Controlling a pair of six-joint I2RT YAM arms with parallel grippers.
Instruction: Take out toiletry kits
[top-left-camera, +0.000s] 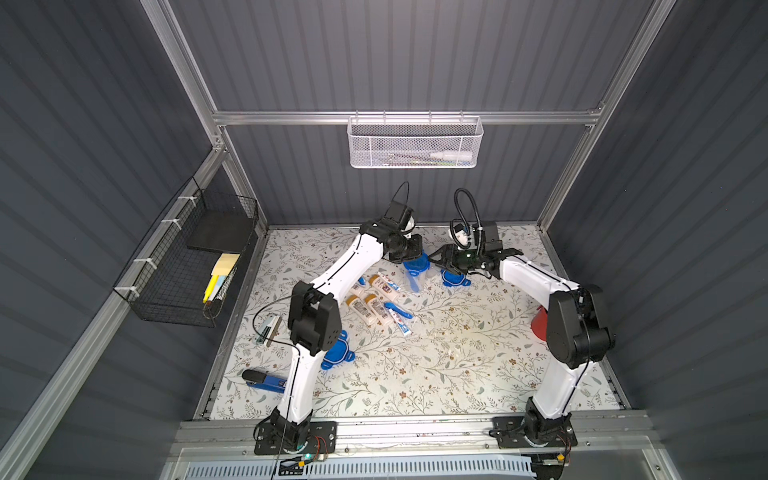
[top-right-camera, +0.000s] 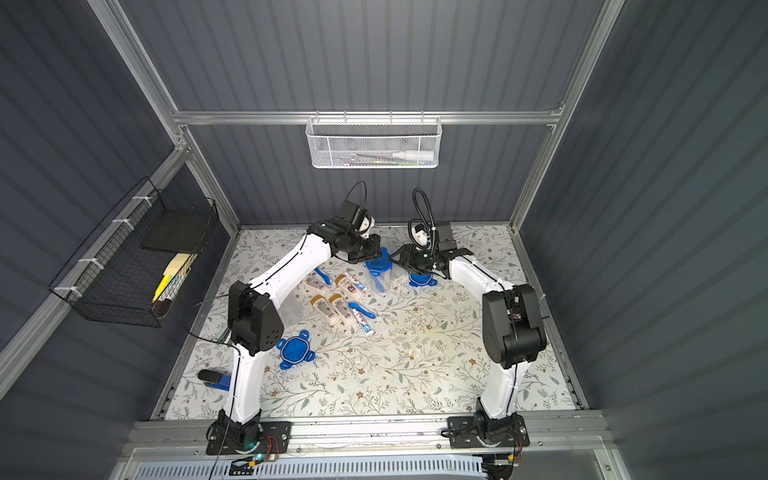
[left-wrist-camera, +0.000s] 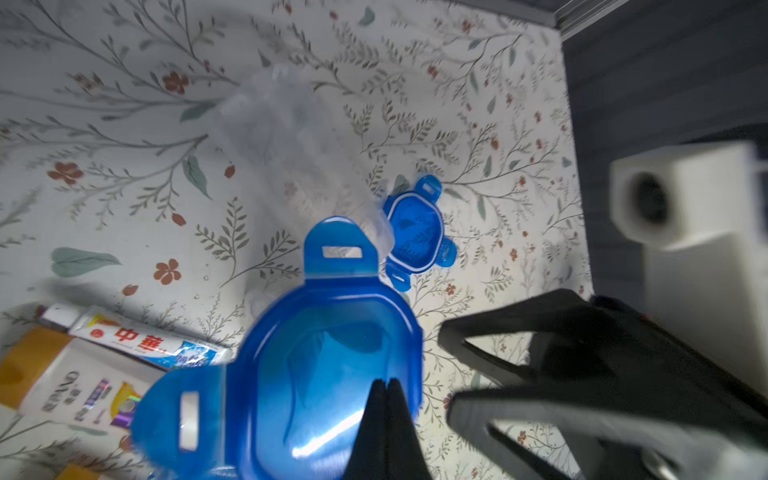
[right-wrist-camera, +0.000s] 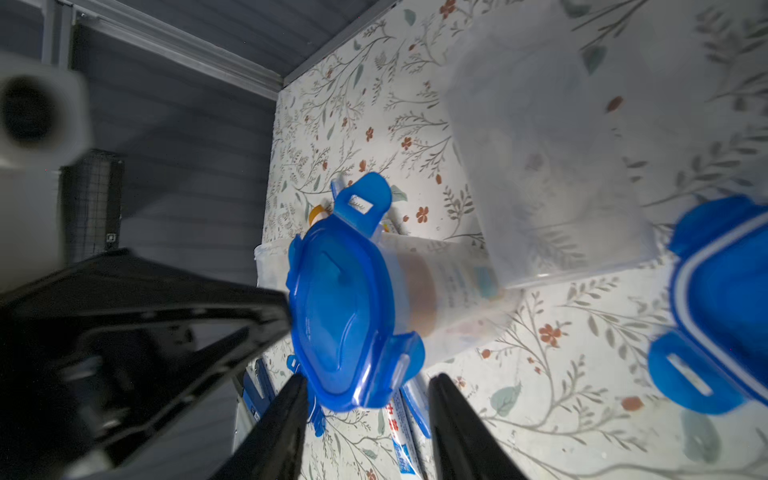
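A translucent toiletry container with a blue lid (right-wrist-camera: 336, 312) stands tilted between the grippers at the table's middle back, some contents showing through. My left gripper (top-left-camera: 408, 254) is above it, shut; whether it pinches the lid's edge cannot be told. My right gripper is beside the lid, part open, its fingers low at the container's near side. Toiletries lie left of it: brown-capped bottles (top-left-camera: 360, 308), toothpaste (left-wrist-camera: 144, 340) and blue items (top-left-camera: 397, 310). An empty translucent container (right-wrist-camera: 544, 160) lies behind, near a detached blue lid (left-wrist-camera: 414, 232).
Another blue lid (top-right-camera: 295, 349) and a stapler (top-left-camera: 264, 381) lie at the front left. A black wire basket (top-left-camera: 168, 288) hangs on the left wall, a white one (top-left-camera: 414, 142) at the back. The front middle of the table is clear.
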